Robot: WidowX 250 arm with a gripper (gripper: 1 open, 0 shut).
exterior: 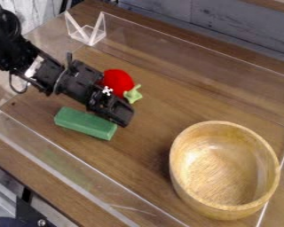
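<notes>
My black gripper (116, 113) reaches in from the left, its tip low over the table just above the far right end of a green block (82, 123). Its fingers look shut, and I see nothing between them, though the dark parts are hard to separate. A red object with a pale green top (121, 82) lies just behind the gripper, partly hidden by it.
A large tan bowl (223, 200) sits at the front right. A clear plastic holder (88, 32) stands at the back left. The middle and back right of the wooden table are clear, bounded by low transparent edges.
</notes>
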